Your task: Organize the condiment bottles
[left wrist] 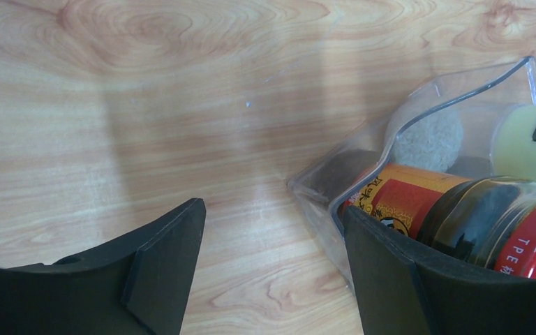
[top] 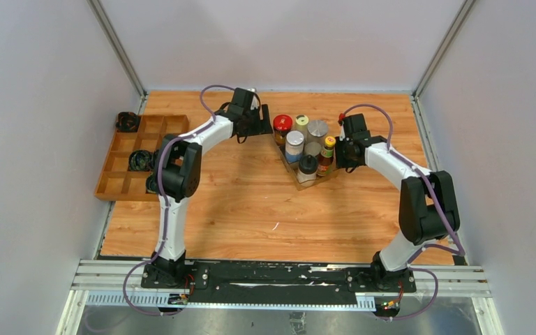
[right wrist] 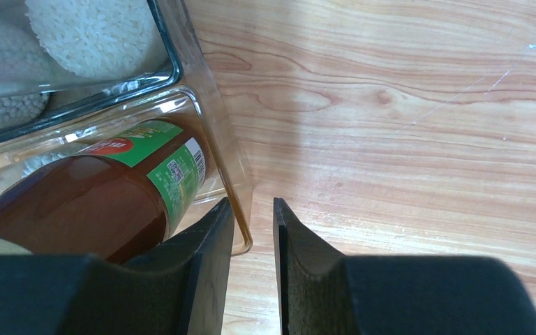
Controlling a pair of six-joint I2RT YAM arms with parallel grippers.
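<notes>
A clear tray point(top: 304, 183) stands right of the table's middle, holding several condiment containers. Among them are a red-lidded jar point(top: 283, 123), a white-lidded jar point(top: 294, 142), a black-capped shaker point(top: 307, 167) and a yellow-capped sauce bottle point(top: 326, 155). At the tray's left corner my left gripper is open; one finger overlaps the rim beside the red-lidded jar, the other is over bare wood. My right gripper is part open at the opposite corner, with the tray's clear rim point(right wrist: 240, 222) showing between its fingers. Whether either touches the wall I cannot tell.
A wooden compartment box point(top: 118, 183) sits at the far left, with dark items in some of its cells. Bare tabletop point(top: 272, 223) lies in front of the tray. Walls enclose the back and sides.
</notes>
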